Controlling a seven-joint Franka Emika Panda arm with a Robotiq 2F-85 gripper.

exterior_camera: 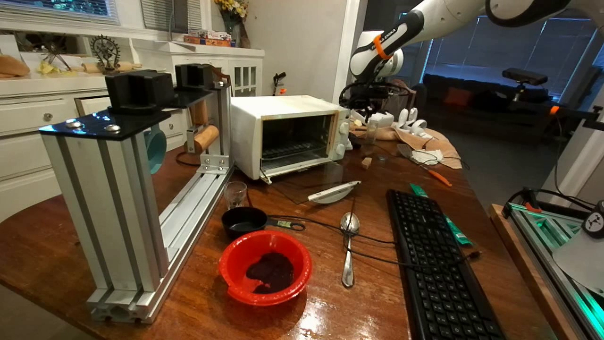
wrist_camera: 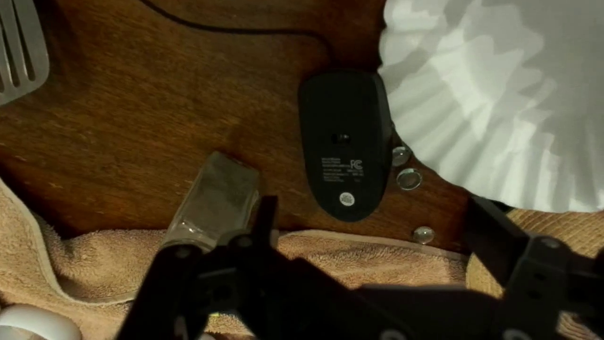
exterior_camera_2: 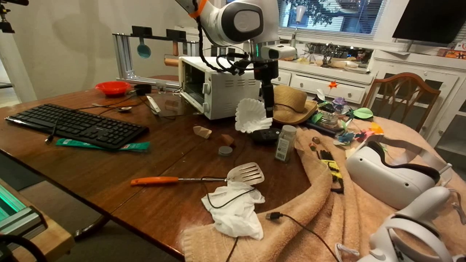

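My gripper is open, with no object held between its spread fingers. In the wrist view, a black computer mouse (wrist_camera: 346,147) lies underside up on the wooden table, beyond the gap between the fingertips. The white fluted paper filter (wrist_camera: 498,96) is beside the mouse, its edge close to the right finger. A clear jar (wrist_camera: 218,195) is near the left finger. In exterior view 2, the gripper (exterior_camera_2: 268,101) points down beside the filter (exterior_camera_2: 253,115), above the mouse (exterior_camera_2: 265,135). Its exact height is hard to tell.
The white toaster oven (exterior_camera_2: 233,89) stands close to the arm. Around the gripper are a straw hat (exterior_camera_2: 289,102), the jar (exterior_camera_2: 286,143) and a tan towel (exterior_camera_2: 312,192). A spatula (exterior_camera_2: 159,180) lies nearer the table's edge. Bare wood (exterior_camera_2: 170,150) and a green packet separate it from the keyboard (exterior_camera_2: 81,124).
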